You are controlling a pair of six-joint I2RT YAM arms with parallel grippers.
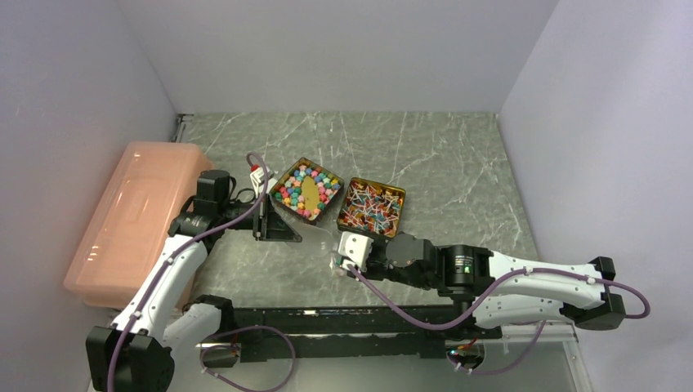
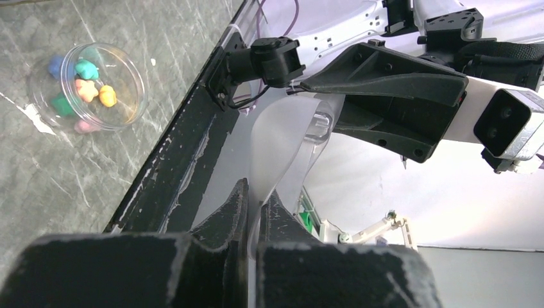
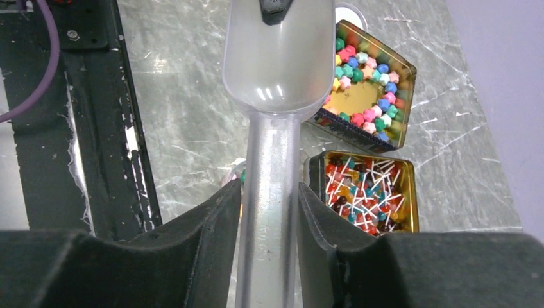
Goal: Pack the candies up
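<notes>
A clear scoop spans the gap between my two grippers. At its bowl end, my left gripper is shut on the thin translucent wall. My right gripper is shut on the scoop's handle, with the bowl pointing away from it. A round clear jar holding several star-shaped candies stands on the table; the handle partly hides it in the right wrist view. One tray contains coloured star candies around a bare patch. The neighbouring tray is filled with small lollipops.
A large peach-coloured bin sits at the left wall beside my left arm. The back and right of the marble table are clear. A black rail borders the front edge.
</notes>
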